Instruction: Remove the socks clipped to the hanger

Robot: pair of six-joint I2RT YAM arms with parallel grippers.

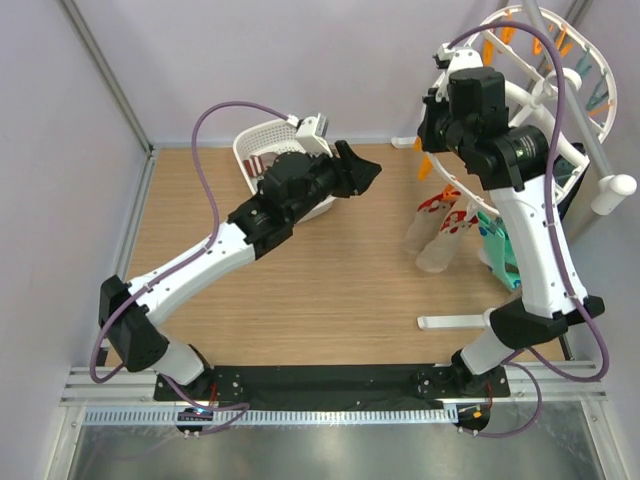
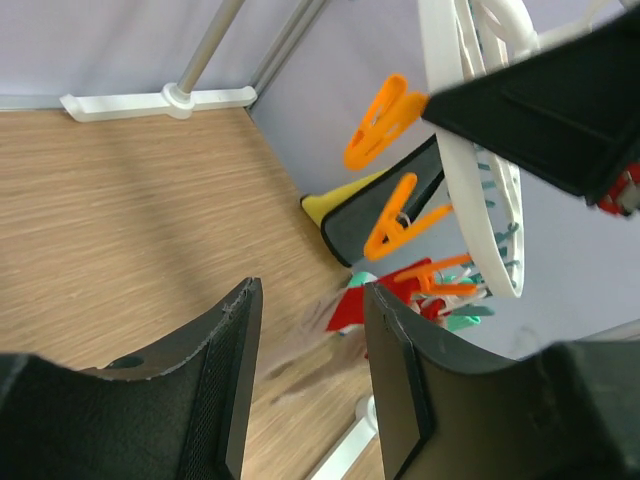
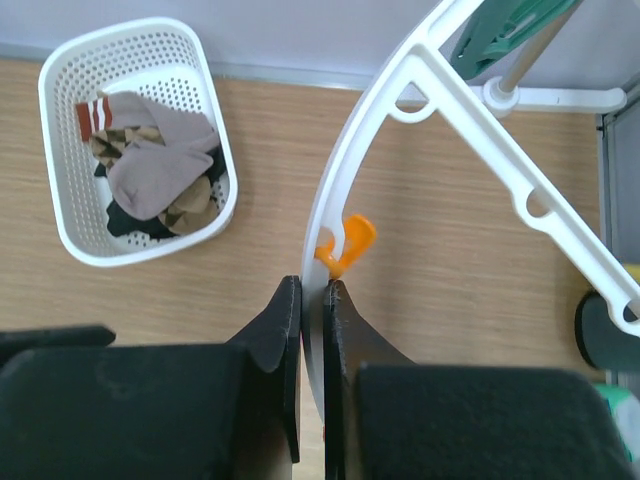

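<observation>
My right gripper (image 1: 432,132) is shut on the white rim of the round hanger (image 3: 335,180); the rim runs between its fingers in the right wrist view. Two pale, see-through socks with red-patterned tops (image 1: 447,240) hang below the hanger from orange clips (image 2: 395,220). In the left wrist view their red part (image 2: 400,285) shows partly behind a finger, and the pale part is blurred. Well to the left of the socks, my left gripper (image 1: 364,170) stands part open with nothing between its fingers. A green item (image 1: 498,250) hangs farther right.
A white basket (image 3: 60,180) holding grey, brown and dark socks stands at the back, behind the left arm. Hanger stand feet (image 1: 450,322) lie on the wooden floor. Open floor lies between the basket and the hanger. A black and yellow object (image 2: 360,210) sits beyond the hanger.
</observation>
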